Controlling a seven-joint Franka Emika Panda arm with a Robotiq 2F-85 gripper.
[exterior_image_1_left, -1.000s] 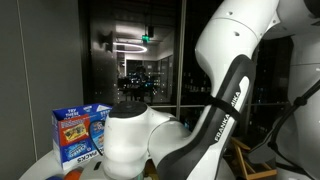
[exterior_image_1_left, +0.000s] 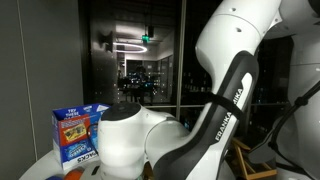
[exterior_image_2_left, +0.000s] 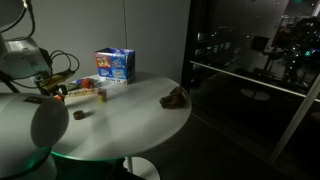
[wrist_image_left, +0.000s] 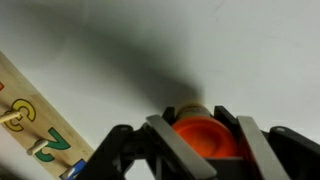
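In the wrist view, a round orange-red object (wrist_image_left: 205, 136) with a paler tan edge sits between the two fingers of my gripper, which is shut on it. A pale surface and a dark shadow show beyond it. The lower part of the object is hidden by the fingers. In exterior view 1 my own arm covers the gripper. At the left of exterior view 2, the arm's white body fills the corner, and the fingers are too small and dark to make out clearly.
A wooden board (wrist_image_left: 35, 120) with coloured letters and pegs lies left in the wrist view. On the round white table (exterior_image_2_left: 145, 118) stand a blue box (exterior_image_2_left: 115, 66), a small yellow-red jar (exterior_image_2_left: 102, 96), a dark red round piece (exterior_image_2_left: 79, 115) and a brown object (exterior_image_2_left: 175, 98). The table's front middle is clear.
The lower part of the arm has shifted slightly to the left in exterior view 1, and the upper part slightly to the right. The blue box has stayed where it was.
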